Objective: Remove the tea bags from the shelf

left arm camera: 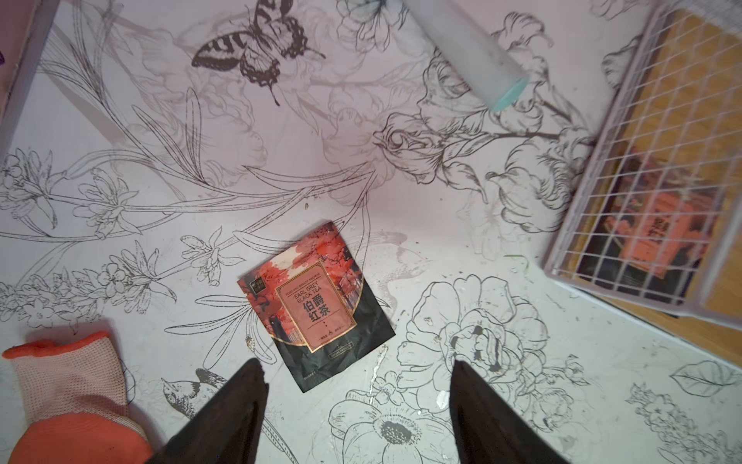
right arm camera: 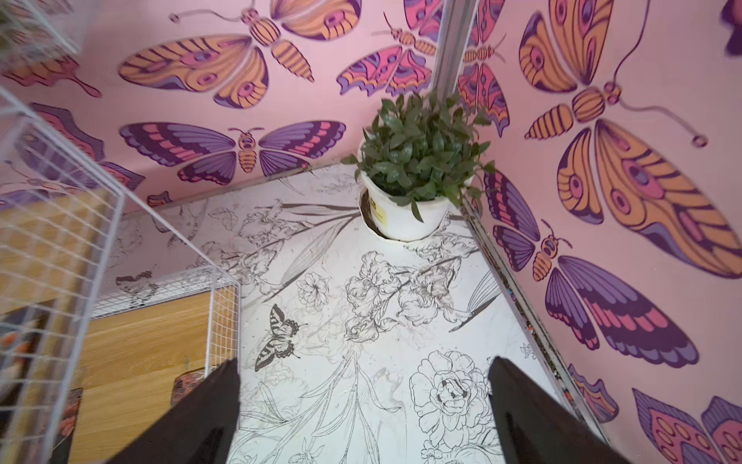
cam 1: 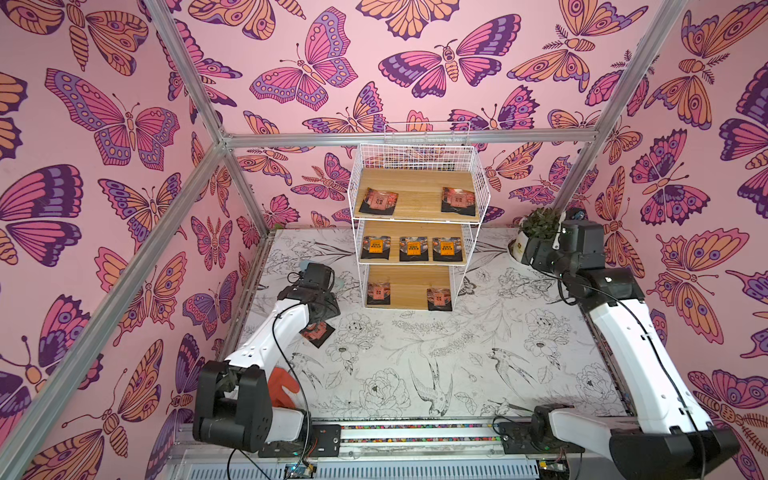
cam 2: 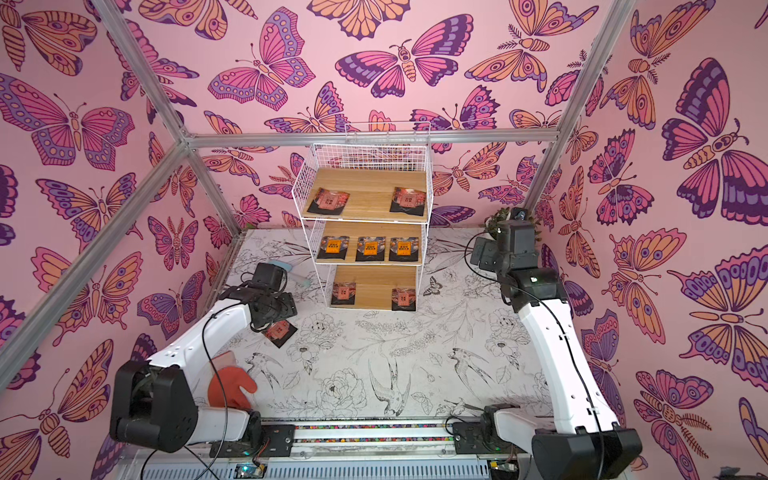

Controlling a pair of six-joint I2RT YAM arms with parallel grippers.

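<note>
A three-tier white wire shelf (cam 1: pixel 349 192) with wooden boards stands at the back. On top lie two tea bags, one left (cam 1: pixel 378 201), one right (cam 1: pixel 458 201). The middle board bears three orange-labelled tea bags (cam 1: pixel 413 249). Two more, left (cam 1: pixel 378 293) and right (cam 1: pixel 439 299), rest on the bottom board. An Earl Grey tea bag (left arm camera: pixel 316 305) lies flat on the table left of the shelf. Above it, my left gripper has its fingers apart, nothing held. My right gripper is open and empty, right of the shelf.
A potted plant (right arm camera: pixel 417 158) occupies the back right corner. Behind the loose tea bag lies a pale blue tube-like thing (left arm camera: pixel 471 58). A red glove (cam 2: pixel 232 388) lies at the front left. The front middle of the table is bare.
</note>
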